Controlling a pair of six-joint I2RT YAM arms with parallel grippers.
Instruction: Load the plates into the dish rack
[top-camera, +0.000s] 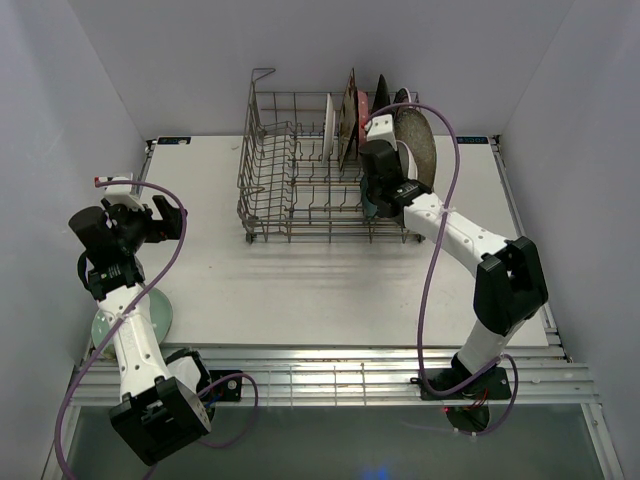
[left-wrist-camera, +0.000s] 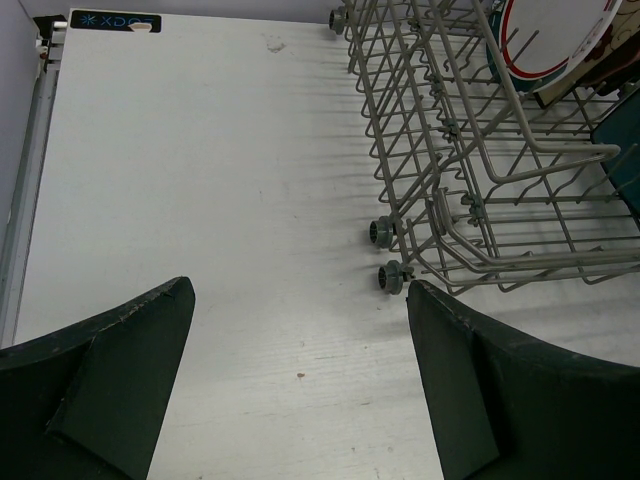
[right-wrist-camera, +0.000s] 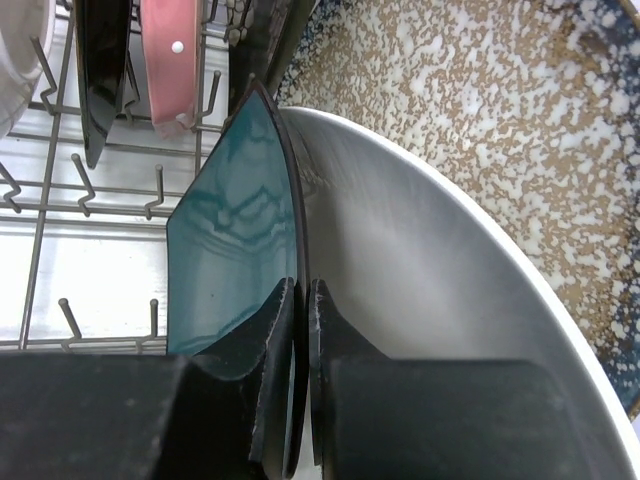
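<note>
My right gripper is shut on the dark rim of a teal plate (right-wrist-camera: 225, 250) in the rack's right part, against a large white plate (right-wrist-camera: 430, 260), with a speckled plate (right-wrist-camera: 450, 110) behind. Pink (right-wrist-camera: 170, 50) and black (right-wrist-camera: 100, 70) plates stand nearby. The dish rack (top-camera: 270, 210) holds upright plates on the right; its left part is empty. A pale green plate (top-camera: 160, 320) lies at the lower left, partly under the left arm. My left gripper stands open and empty, left of the rack.
Bare table (top-camera: 300, 290) spans the front of the rack and both sides. Side walls (top-camera: 50, 150) border the table. The purple cables hang over both arms.
</note>
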